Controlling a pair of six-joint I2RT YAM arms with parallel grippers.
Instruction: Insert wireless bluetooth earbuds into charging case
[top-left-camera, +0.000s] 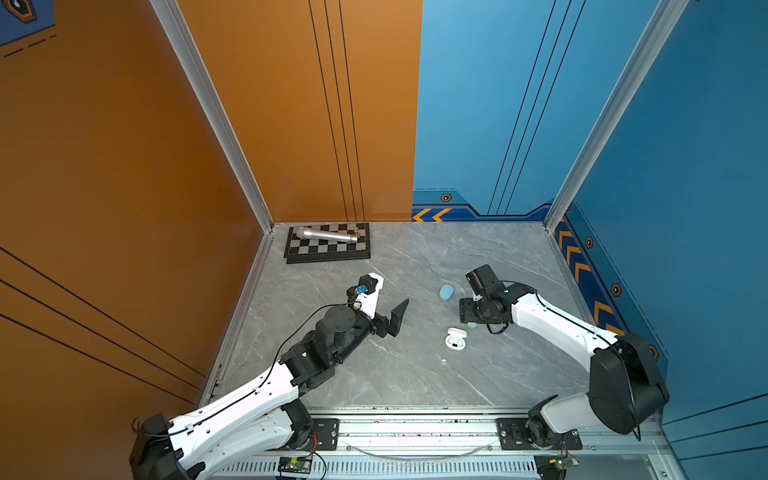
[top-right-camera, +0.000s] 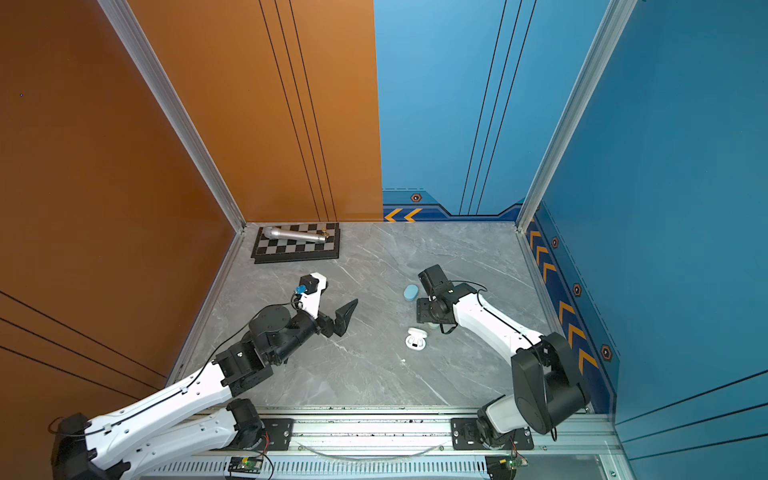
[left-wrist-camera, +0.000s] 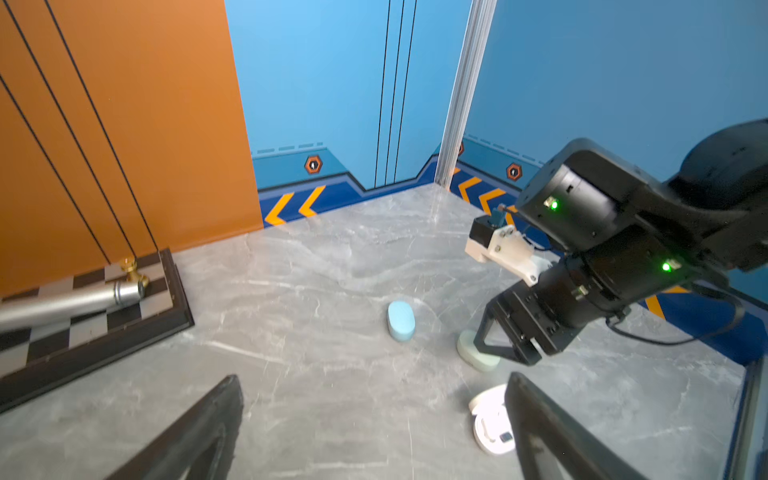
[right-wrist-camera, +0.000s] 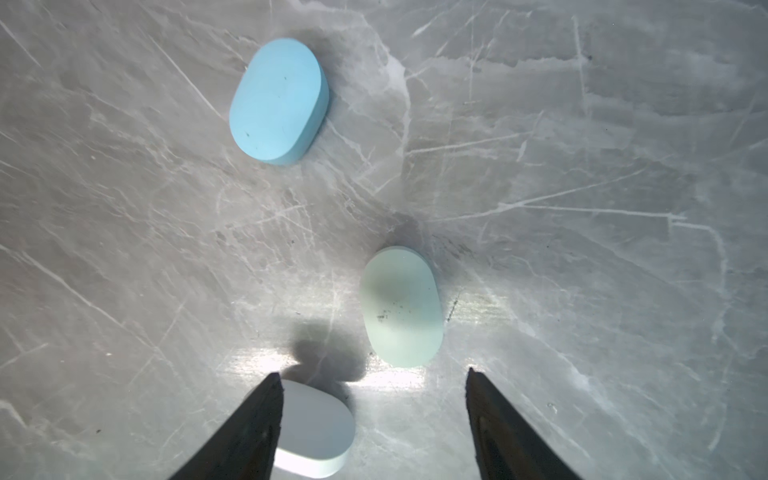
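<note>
A white earbud case stands lid up on the table, its inside showing a dark spot in the left wrist view. A light blue oval case lies behind it, a pale mint one to its right. My left gripper is raised left of them, open and empty. My right gripper hangs over the mint case, fingers apart with nothing between them, the white case beside one finger in the right wrist view.
A checkered board with a silver cylinder lies at the back left. The table's front left is clear. Walls bound the sides and back.
</note>
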